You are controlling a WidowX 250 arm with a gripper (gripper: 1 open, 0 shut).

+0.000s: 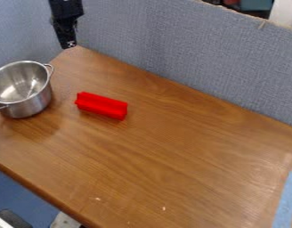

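Note:
A long red block (101, 105) lies on its side on the wooden table (184, 151). To its left, at the table's left side, stands a steel pot (20, 89) with side handles. My black gripper (68, 41) is at the top left, above and behind the red block and apart from it. Its fingers are small and dark here, so whether it is open or shut cannot be told.
A grey padded wall (196, 49) runs along the back of the table. A light blue strip (283, 200) lies at the right edge. The middle and right of the table are clear.

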